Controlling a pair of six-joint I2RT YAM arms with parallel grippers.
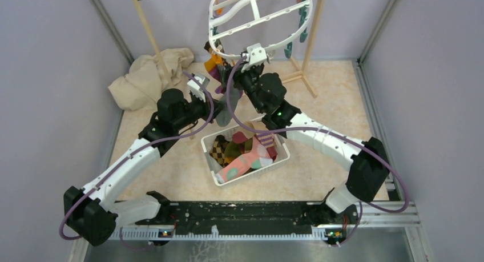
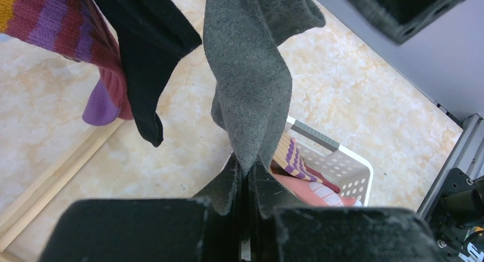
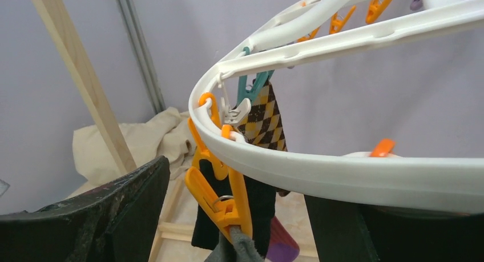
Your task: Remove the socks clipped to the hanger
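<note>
A grey sock (image 2: 245, 85) hangs upright with my left gripper shut on its lower part. In the right wrist view its top is in an orange clip (image 3: 225, 210) on the white hanger (image 3: 342, 176). My right gripper is open around that clip, just under the hanger's rim. Beside the grey sock hang a black sock (image 2: 145, 56), a striped sock (image 2: 68, 22) and a checked sock (image 3: 262, 119). Below, a white basket (image 1: 268, 167) holds several socks, among them a pink one (image 1: 240, 164).
A beige cloth (image 1: 134, 88) lies at the back left by the wooden stand (image 1: 311, 33). The floor right of the basket is clear. Several empty clips line the hanger's far rim.
</note>
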